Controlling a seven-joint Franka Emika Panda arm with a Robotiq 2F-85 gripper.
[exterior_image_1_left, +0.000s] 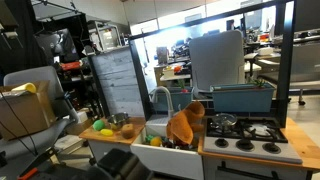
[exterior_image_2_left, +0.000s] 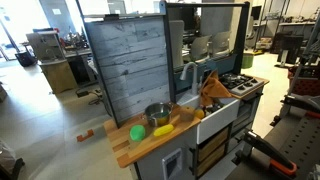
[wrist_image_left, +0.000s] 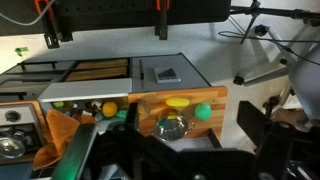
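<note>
My gripper stands open high above the toy kitchen, with nothing between its dark, widely spaced fingers. In the wrist view, a metal pot shows below on the wooden counter. Near the pot are a green round object and a yellow oblong object. An orange cloth drapes over the sink area beside the faucet. Several small colorful things lie in the sink, partly hidden by its front wall.
A stove carrying a second pot stands right of the sink in exterior view 1. Upright grey panels back the counter. A blue-green bin sits behind the stove.
</note>
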